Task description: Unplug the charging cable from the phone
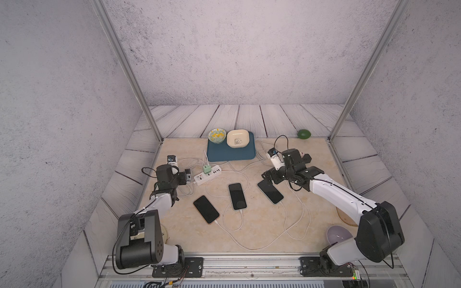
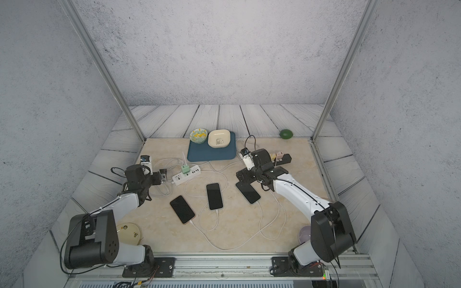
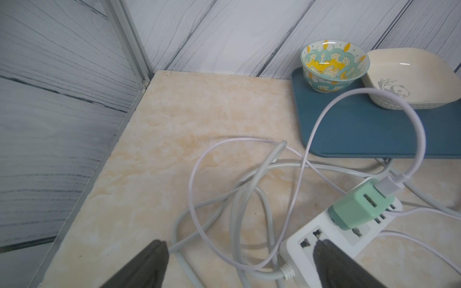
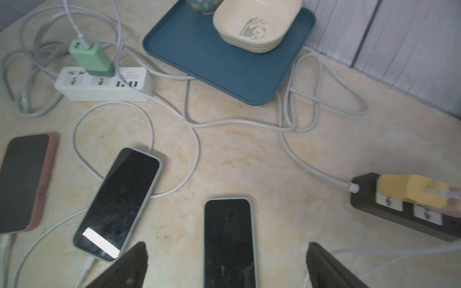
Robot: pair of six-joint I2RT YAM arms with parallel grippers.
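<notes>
Three dark-screened phones lie face up: a left phone, a middle phone and a right phone. Each has a white cable at its near end; the middle phone's connector shows clearly. In the right wrist view the right phone lies between the spread fingers, its cable end cut off below. My right gripper is open over that phone's far end, holding nothing. My left gripper is open with nothing in its fingers, left of the white power strip.
A green charger sits in the white strip. A black strip with a yellow charger stands at right. Behind is a blue tray with two bowls. Loose cables cross the table; a purple bowl is near right.
</notes>
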